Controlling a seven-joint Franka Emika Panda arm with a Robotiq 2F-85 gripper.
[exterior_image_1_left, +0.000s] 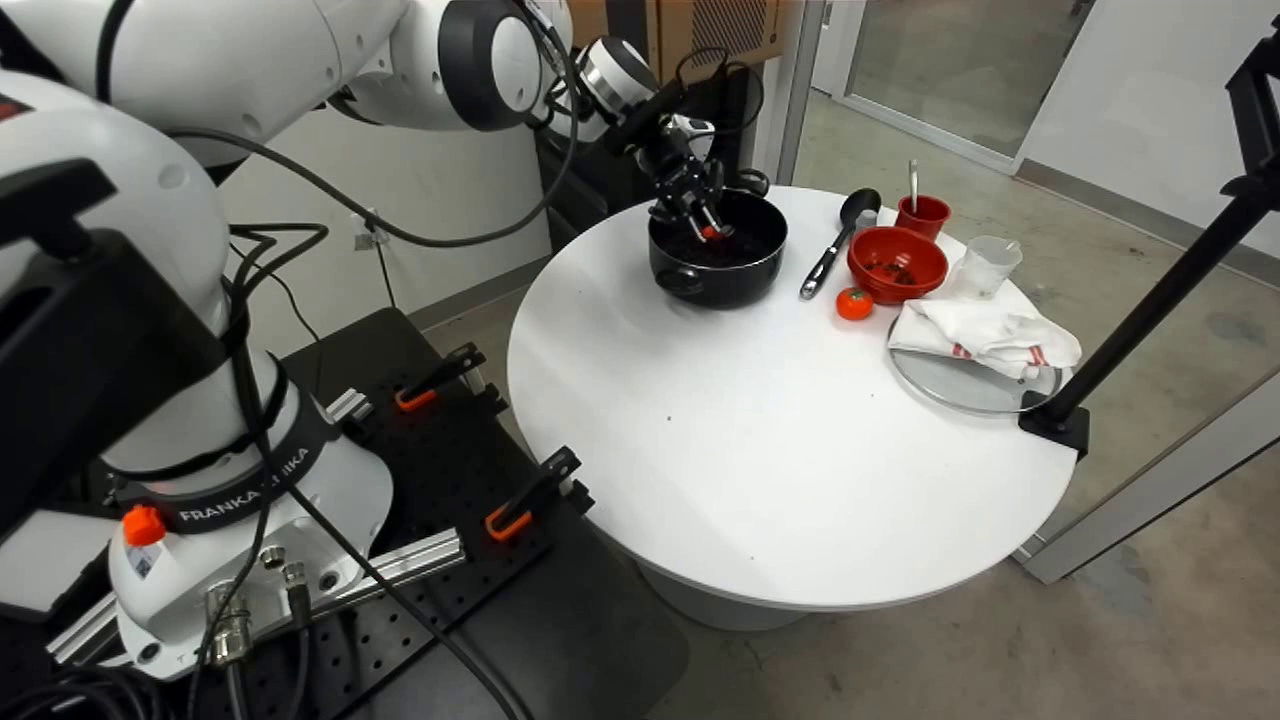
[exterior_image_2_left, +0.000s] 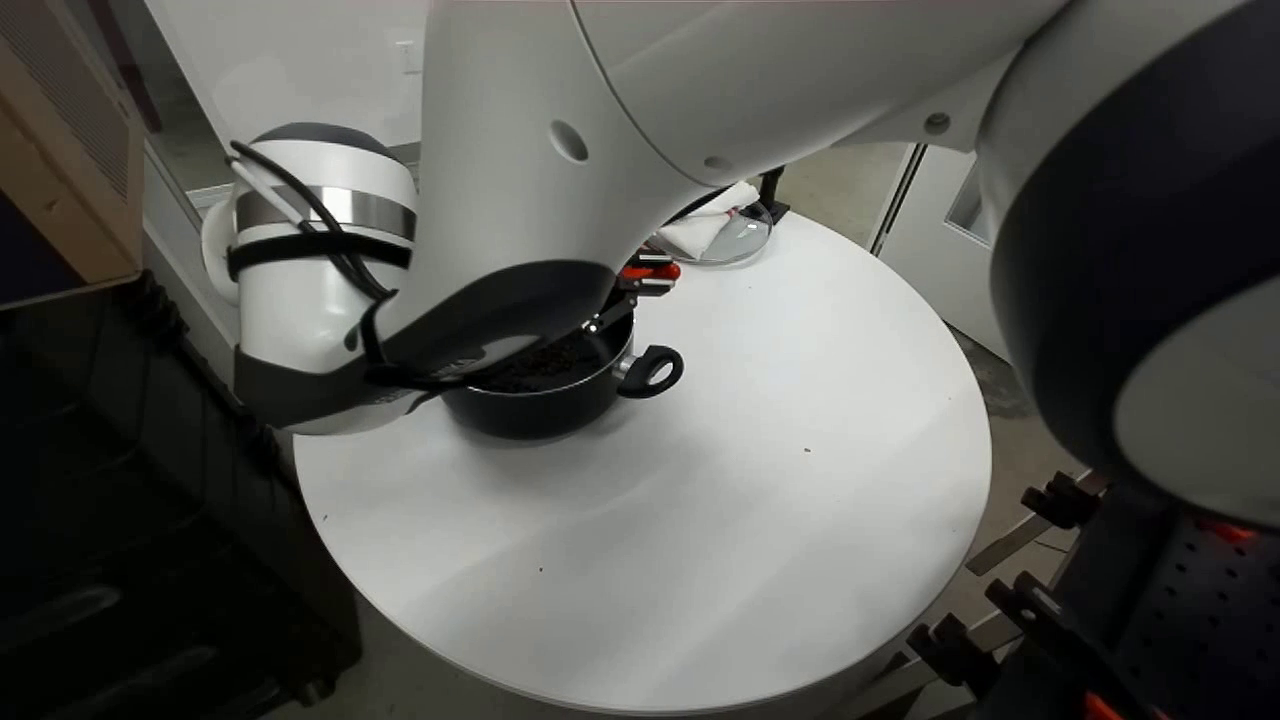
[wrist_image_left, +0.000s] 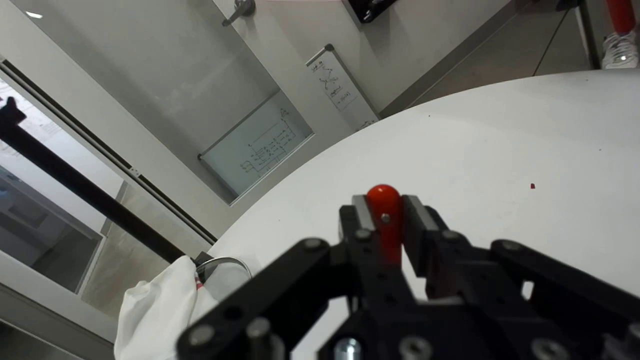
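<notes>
The black pot stands near the table's far left edge, and dark contents show inside it in exterior view 2. My gripper is tilted down over its opening, with the fingertips clear above the rim. In the wrist view the gripper is shut on a narrow red piece with a rounded top. Most of that piece is hidden by the fingers, so I cannot tell what it belongs to.
Right of the pot lie a black ladle, a red bowl, a red cup, a tomato and a clear plastic cup. A white towel rests on a glass lid. The table's front half is bare.
</notes>
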